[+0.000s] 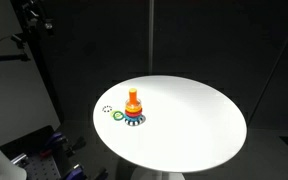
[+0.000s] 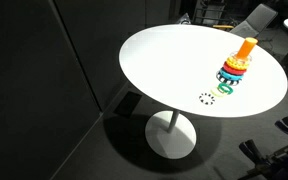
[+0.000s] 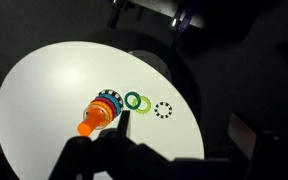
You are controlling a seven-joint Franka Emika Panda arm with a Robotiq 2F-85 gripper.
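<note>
A stacking toy (image 3: 106, 107) stands upright on the white round table, with an orange top piece (image 1: 133, 96) above red, yellow and blue rings. At its base lies a black-and-white ring (image 1: 134, 122). Beside the stack, flat on the tabletop, are a green ring (image 3: 126, 101), a yellow-green ring (image 3: 150, 104) and a small black-and-white spotted ring (image 3: 171, 110). My gripper (image 2: 268, 138) is outside the table's edge, apart from the toy. Its dark fingers are spread wide, and nothing shows between them.
The white round table (image 1: 189, 115) is bare over most of its top and rests on a central pedestal (image 2: 171, 134). Dark floor and dark curtains surround it. A chair (image 2: 256, 22) stands behind the table in exterior view 2.
</note>
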